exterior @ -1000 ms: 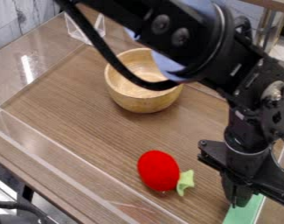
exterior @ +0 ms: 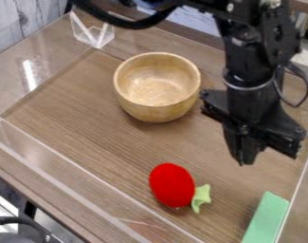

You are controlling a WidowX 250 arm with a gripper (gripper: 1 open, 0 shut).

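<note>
My gripper (exterior: 246, 152) hangs over the right middle of the table, shut with nothing visible between its fingers. Below and left of it a red object with a light green top (exterior: 172, 183) lies on the wooden table (exterior: 81, 133). A teal-green flat item (exterior: 266, 220) rests at the bottom right, clear of the fingers. A tan bowl (exterior: 156, 85) stands at upper middle, left of the gripper.
A clear angular object (exterior: 92, 30) sits at the top left near the table's edge. The left of the table is otherwise bare. Dark cables show at the bottom left corner.
My gripper has risen up the view, away from the teal-green item, which now shows more fully. The red object and the bowl have not moved.
</note>
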